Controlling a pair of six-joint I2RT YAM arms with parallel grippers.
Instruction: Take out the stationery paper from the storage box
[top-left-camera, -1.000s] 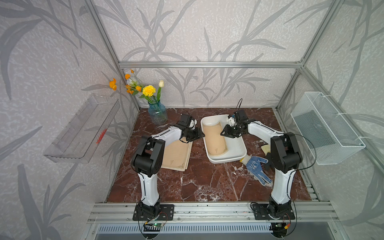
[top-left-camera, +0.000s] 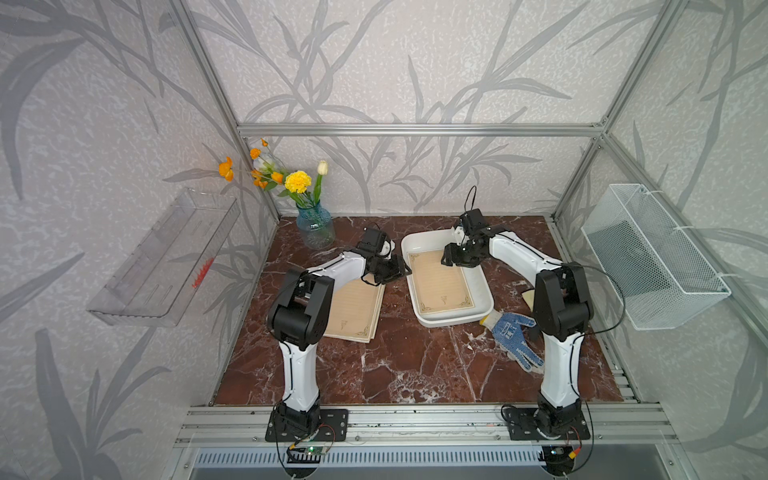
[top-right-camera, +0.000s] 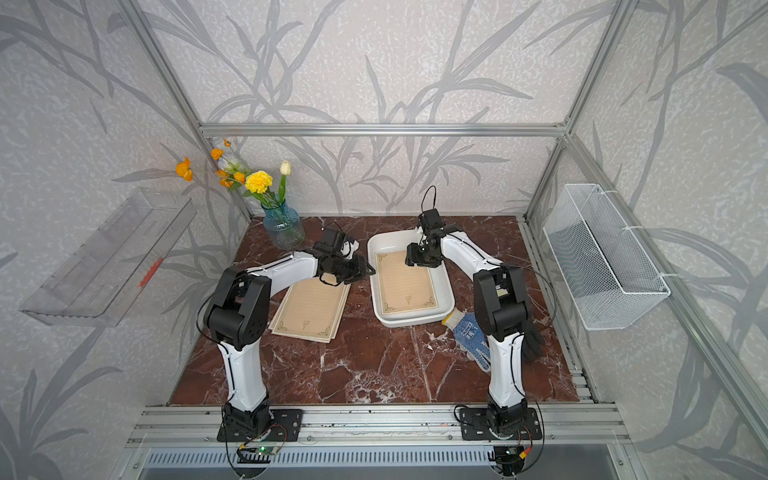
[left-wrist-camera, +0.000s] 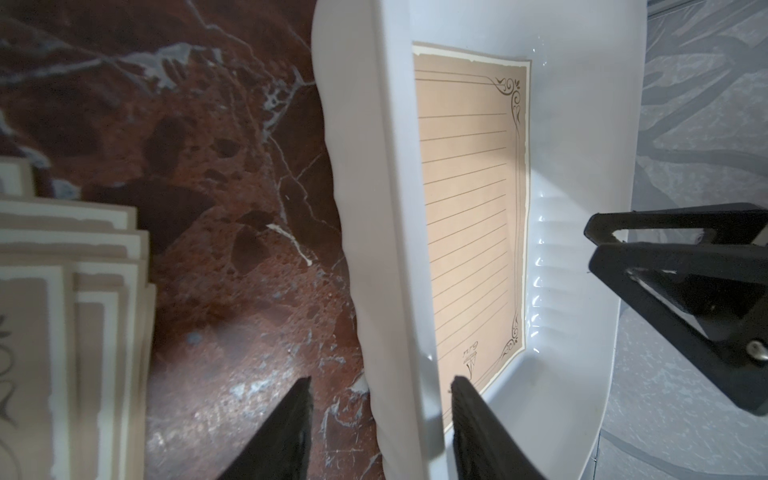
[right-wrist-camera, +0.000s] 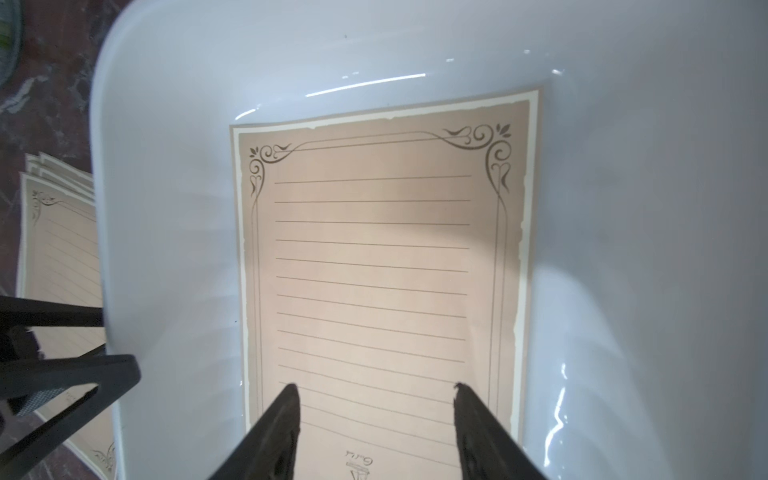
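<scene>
Inside the white storage box (top-left-camera: 481, 297) lies a sheet of beige stationery paper (right-wrist-camera: 372, 240) with printed lines and corner ornaments, flat on the bottom. Several more sheets lie in an overlapping stack (top-right-camera: 304, 316) on the table left of the box. My left gripper hovers at the box's left wall, fingers apart, one either side of it in its wrist view. My right gripper is over the paper inside the box, its fingers apart with nothing between them.
A glass vase of flowers (top-left-camera: 314, 224) stands at the back left. A blue work glove (top-left-camera: 516, 340) lies right of the box, with darker items behind the right arm. The front middle of the table (top-left-camera: 416, 368) is clear.
The paper in the box has gone from curved to flat, spreading rightward. My right gripper has risen and moved slightly toward the back. My left gripper is unchanged.
</scene>
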